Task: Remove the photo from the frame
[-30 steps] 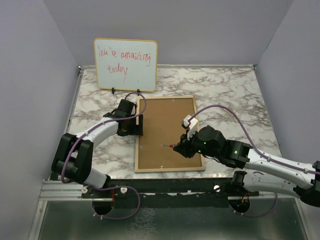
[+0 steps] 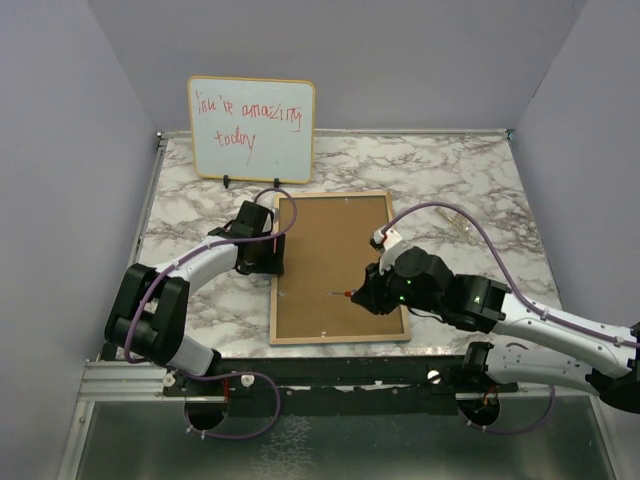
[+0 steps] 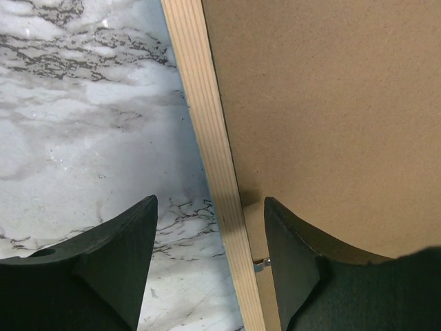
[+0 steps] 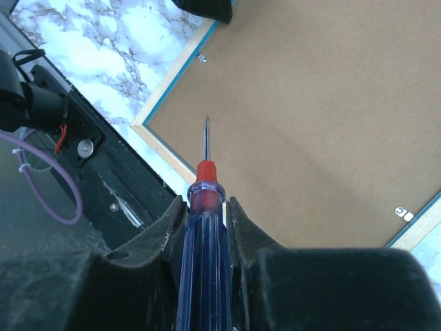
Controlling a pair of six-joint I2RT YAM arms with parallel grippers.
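Back side up on the marble table lies the picture frame, its light wooden border [image 2: 273, 315] around a brown backing board [image 2: 340, 230]; no photo shows. My left gripper is over the frame's left border, its fingers apart on either side of the wood strip, not visibly touching it. A small metal clip [image 3: 262, 265] sits by the inner edge near the right finger. My right gripper is shut on a screwdriver [image 4: 207, 178] with a clear blue handle and red collar. The screwdriver's thin tip points over the backing board.
More clips show on the backing, one at the left border [image 4: 201, 58] and another at a border on the right [image 4: 404, 214]. A whiteboard [image 2: 252, 128] with red writing stands behind the frame. A small clear packet lies on the marble table [image 2: 455, 180] at the back right.
The right gripper and screwdriver have shifted slightly to the right, still above the board. The left arm has stayed almost still at the left border.
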